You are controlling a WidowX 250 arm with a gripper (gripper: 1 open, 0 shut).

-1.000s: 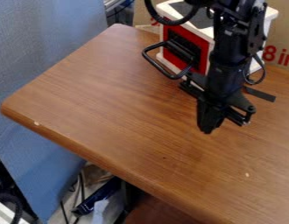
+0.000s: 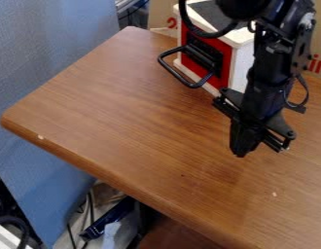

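My black gripper (image 2: 254, 142) hangs low over the right half of the wooden table, pointing down, in front of a red and white box (image 2: 205, 66) with a black bar handle (image 2: 176, 74) on its front. Whether the fingers are open or shut is hard to tell; I see no object held.
The table's left and middle are bare. A cardboard box (image 2: 315, 64) stands behind at the back right. A blue padded panel (image 2: 47, 68) lies beyond the table's left edge, with cables and clutter below the near left edge.
The arm and gripper have shifted to the right and slightly down, farther from the red box's handle. The box looks unmoved.
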